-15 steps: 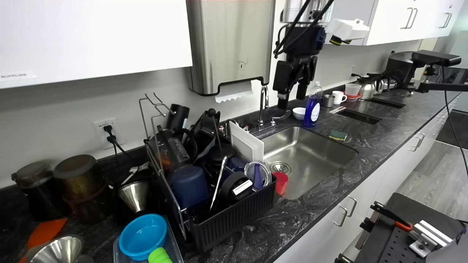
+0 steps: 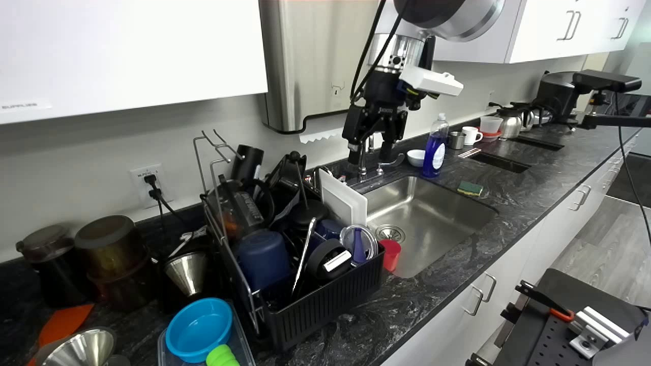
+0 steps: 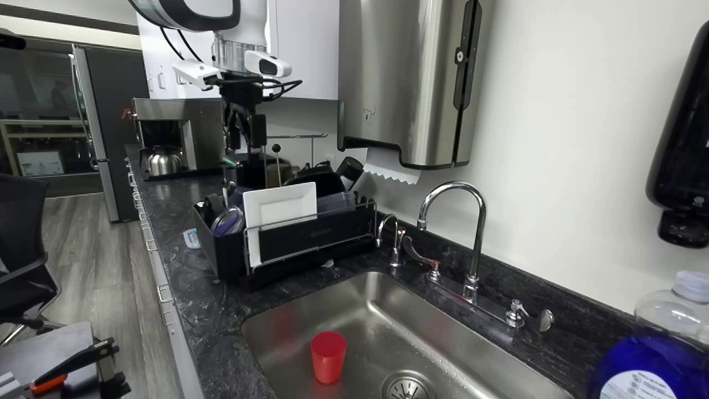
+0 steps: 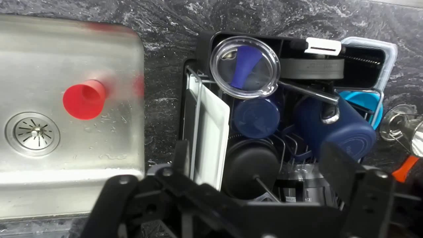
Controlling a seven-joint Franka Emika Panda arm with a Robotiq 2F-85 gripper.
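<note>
My gripper (image 2: pixel 370 152) hangs in the air with its fingers apart and nothing between them. Seen from the wrist, the dish rack lies below the open fingers (image 4: pixel 181 158). A white rectangular plate (image 4: pixel 211 127) stands on edge at the rack's sink side. Beside it sit a black round lid (image 4: pixel 250 168), a dark blue cup (image 4: pixel 256 117), a blue mug (image 4: pixel 339 127) and a clear lid (image 4: pixel 269 71) with a purple piece. A red cup (image 3: pixel 328 358) rests in the steel sink (image 3: pixel 372 292), near the drain and apart from my gripper.
A chrome faucet (image 3: pixel 479 229) rises behind the sink, and a paper towel dispenser (image 2: pixel 323 55) hangs above the counter. A blue soap bottle (image 2: pixel 434 149) and a sponge (image 2: pixel 470 188) stand around the sink. Blue bowls (image 2: pixel 199 329) and funnels lie at the rack's far end.
In exterior view 1 my gripper has moved left toward the dish rack and slightly lower, its fingers apart throughout. The dishes and the red cup have stayed in place.
</note>
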